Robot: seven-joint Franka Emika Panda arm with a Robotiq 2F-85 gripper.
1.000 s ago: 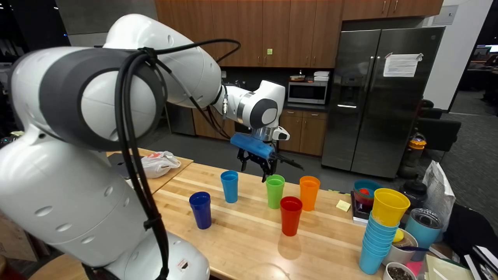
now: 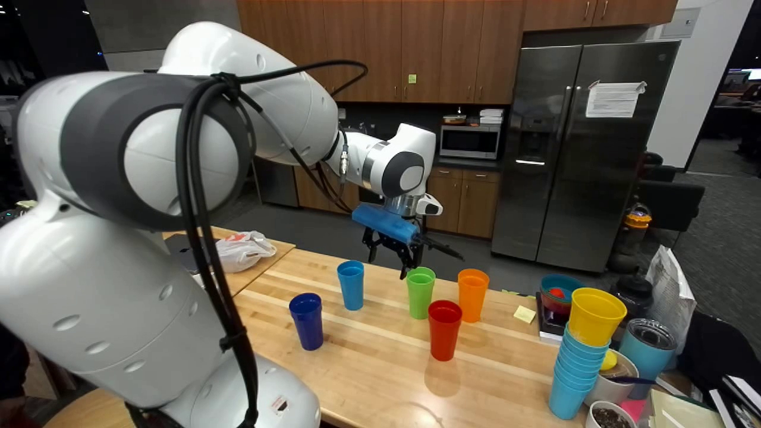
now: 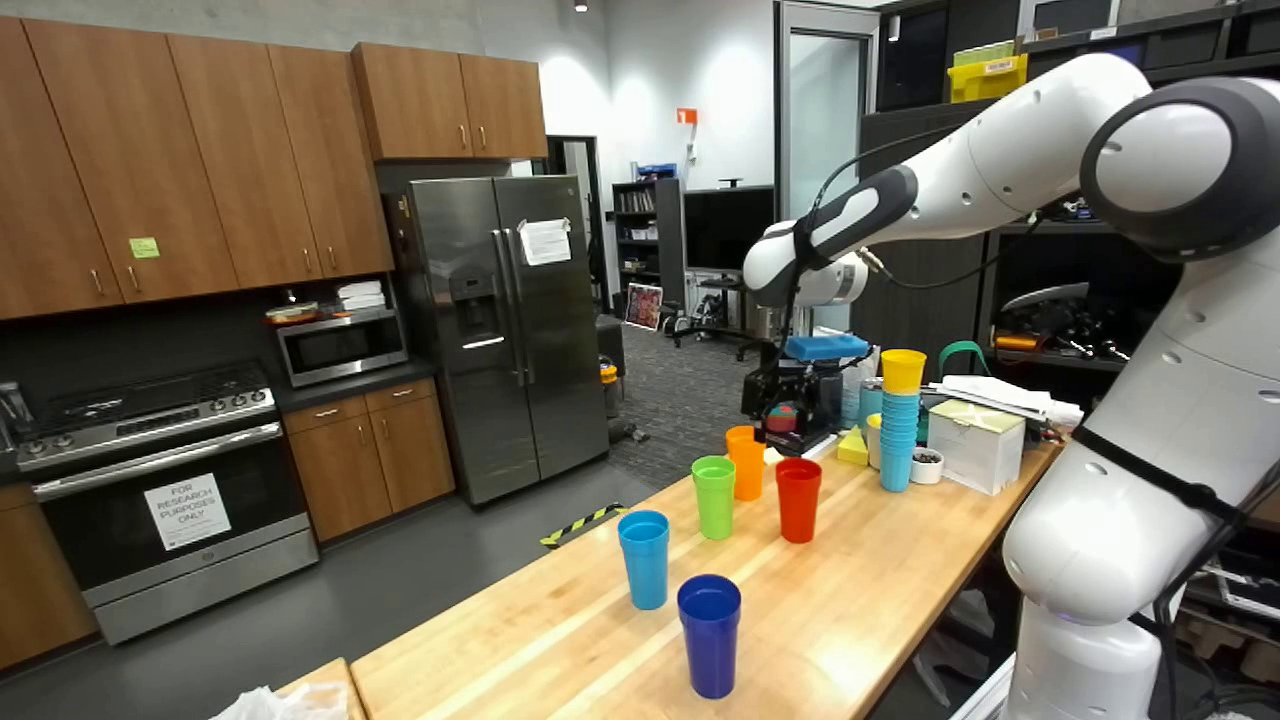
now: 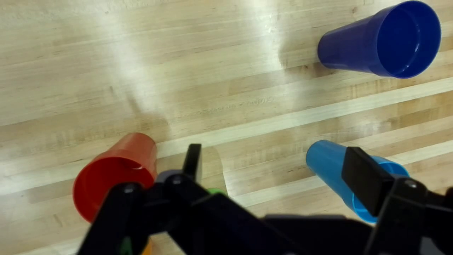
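Observation:
Above the wooden table, my gripper (image 2: 387, 263) hangs open, its fingers wide apart with nothing held. In the wrist view one finger (image 4: 193, 163) stands near the red cup and the other covers part of the light blue cup (image 4: 329, 159). Upright on the table are a dark blue cup (image 2: 306, 321), a light blue cup (image 2: 351, 285), a green cup (image 2: 420, 292), a red cup (image 2: 444, 329) and an orange cup (image 2: 472, 295). The green cup (image 4: 216, 191) is mostly hidden behind the gripper in the wrist view.
A yellow cup (image 2: 597, 315) tops a stack of light blue cups (image 2: 576, 374) at the table's right end, among bowls, a tumbler (image 2: 647, 349) and other clutter. A white plastic bag (image 2: 243, 251) lies at the left. The table's near middle is bare.

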